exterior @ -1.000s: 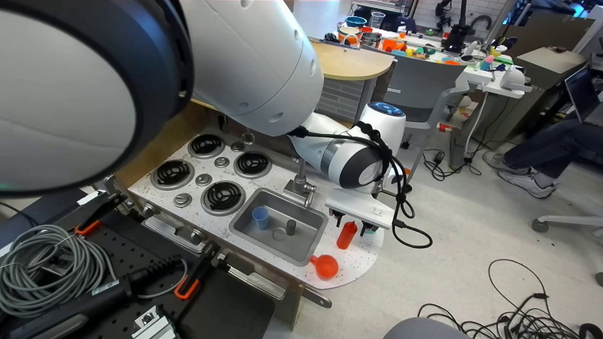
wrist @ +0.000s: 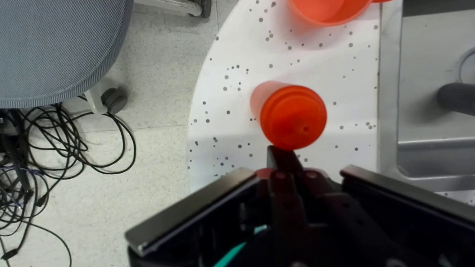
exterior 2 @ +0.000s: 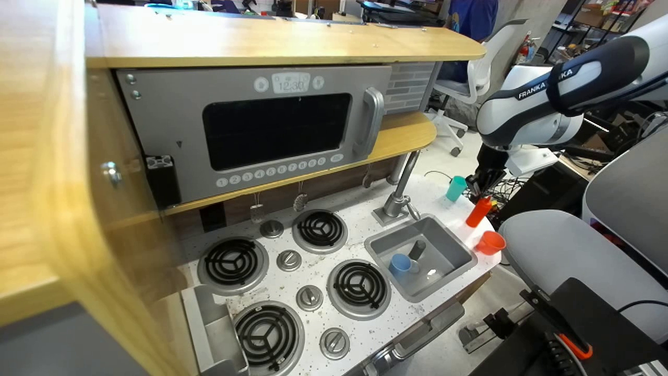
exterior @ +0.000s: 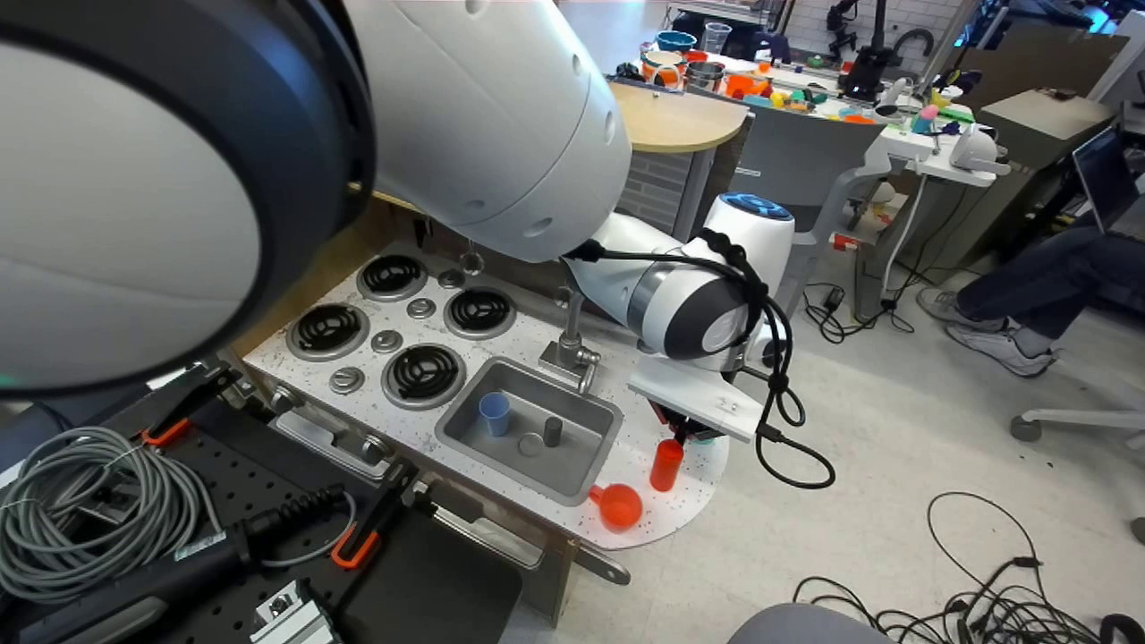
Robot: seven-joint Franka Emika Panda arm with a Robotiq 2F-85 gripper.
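A red bottle stands on the white speckled counter, right of the sink, and leans slightly in exterior view 2, where the bottle shows its full side. From above, the bottle shows its round end. My gripper is shut, its fingertips together right at the bottle's near edge; nothing shows between them, and whether they touch it I cannot tell. An orange-red cup sits near the counter's front edge. Beside the arm is a teal cup, mostly hidden behind the gripper in the other views.
The grey sink holds a blue cup and a dark cylinder. A faucet rises behind it. The counter's rounded edge lies close by the bottle, with open floor beyond. Stove burners fill the counter's other side.
My gripper has shut; before, its fingers were spread on either side of the bottle. The arm has shifted slightly right, and the bottle sits a little lower and further right in exterior view 1.
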